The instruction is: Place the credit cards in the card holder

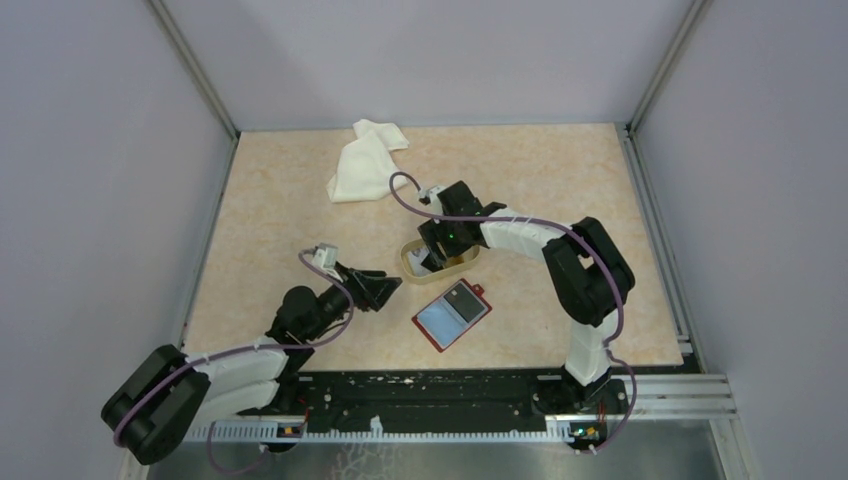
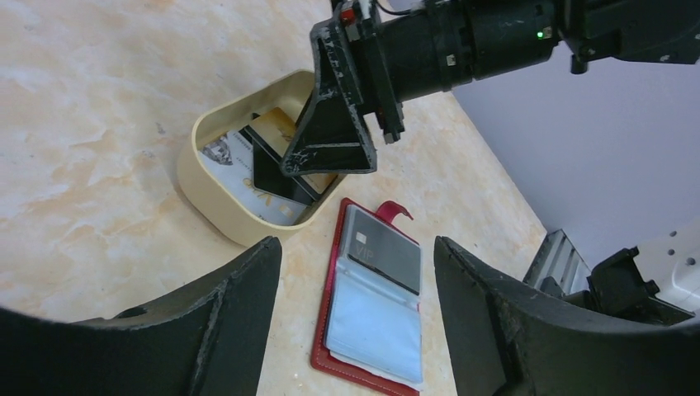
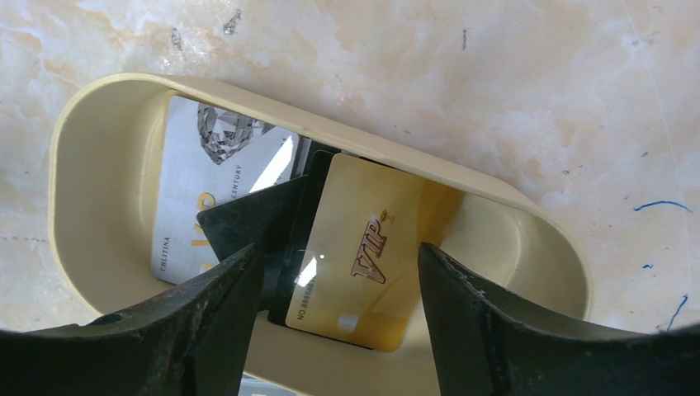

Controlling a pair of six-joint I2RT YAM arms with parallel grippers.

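Observation:
The red-edged card holder (image 1: 452,315) lies flat on the table, with a pale blue panel (image 2: 376,318) and a dark grey, card-like panel (image 2: 382,247) showing. Behind it, a cream tray (image 2: 216,194) holds overlapping cards: a white one with a diamond picture (image 3: 186,173), black ones (image 3: 260,216) and a gold VIP card (image 3: 355,247). My right gripper is over the tray, its fingers parted above the gold and black cards; contact cannot be judged. Left of the tray and holder, my left gripper is open, nothing between its fingers.
A white cloth (image 1: 367,165) lies at the back left of the table. Bare tabletop (image 1: 560,310) stretches to the right of the holder. The right arm (image 1: 520,235) reaches across the table to the tray.

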